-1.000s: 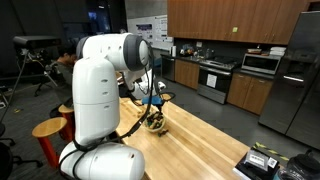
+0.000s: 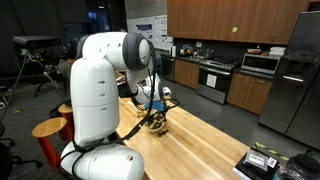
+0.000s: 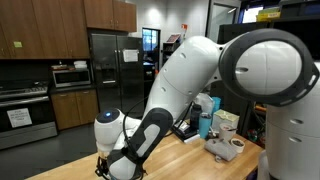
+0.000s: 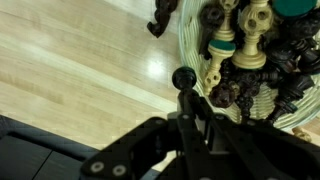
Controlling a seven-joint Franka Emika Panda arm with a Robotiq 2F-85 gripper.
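A pale woven basket (image 4: 186, 45) full of dark and light carved chess pieces fills the upper right of the wrist view. In exterior view 1 the basket (image 2: 155, 121) sits on the wooden table below the gripper. My gripper is shut at the basket's near left edge in the wrist view. A dark piece with a round end (image 4: 184, 77) sticks out from its fingertips; the rest of it is hidden by the fingers. Another dark chess piece (image 4: 161, 16) lies on the table just outside the basket.
The wooden table (image 4: 85, 65) is bare left of the basket. A black device (image 2: 258, 163) stands at the table's near right in exterior view 1. In exterior view 2, a blue container (image 3: 205, 126) and other items crowd the right side.
The arm and gripper have shifted only slightly above the basket. The basket looks unmoved.
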